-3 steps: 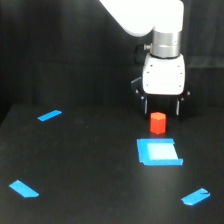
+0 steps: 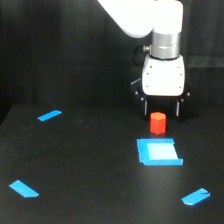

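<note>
A small red block rests on the dark table toward the right, just behind a white square patch bordered in blue tape. Above and slightly behind the block hangs my white gripper, pointing down. Its dark fingers stand wide apart, so it appears open, and I see nothing held between them. The fingertips are hard to make out against the black backdrop, and how far they are from the block in depth is unclear.
Blue tape strips mark the table at the back left, front left and front right. The left and middle of the table are otherwise clear.
My gripper sits very slightly lower than a second ago. The red block and the taped patch have not moved.
</note>
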